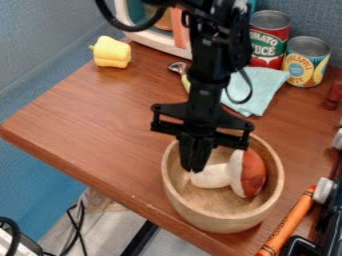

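Note:
My black gripper (201, 150) reaches down over the left part of a wooden bowl (187, 200), its fingertips near the white stem of a toy mushroom with a red-brown cap (250, 172). The mushroom lies on its side in the bowl, partly behind the gripper. Whether the fingers are apart or closed on anything is unclear from this angle.
A yellow pepper (111, 53) sits at the back left. A tomato sauce can (267, 40), a yellow can (305, 64) and a light cloth (261, 92) are at the back right; an orange crayon (287, 225) lies right of the bowl. The table's left is otherwise clear.

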